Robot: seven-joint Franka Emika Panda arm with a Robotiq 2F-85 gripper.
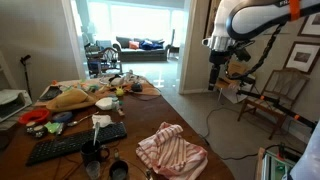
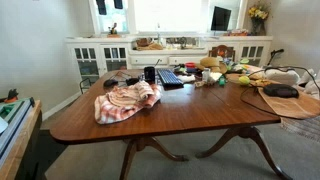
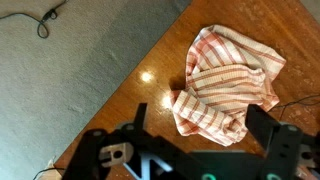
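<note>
A crumpled cloth with pink-orange and white stripes [image 1: 170,152] lies on the wooden table near its edge. The same cloth [image 2: 127,102] sits at the table's left end in exterior view 2. Seen from the wrist, the cloth [image 3: 228,82] is spread in folds below and ahead of the fingers. My gripper [image 1: 213,80] hangs well above the table, off to the right of the cloth in exterior view 1. It is open: in the wrist view the two dark fingers of the gripper stand wide apart, with nothing held between them.
A black keyboard [image 1: 75,144], a dark mug [image 1: 94,158] and a black cup [image 1: 119,170] stand left of the cloth. Clutter crowds the table's far side. Bare wood [image 2: 190,120] surrounds the cloth; carpet [image 3: 75,80] lies past the edge.
</note>
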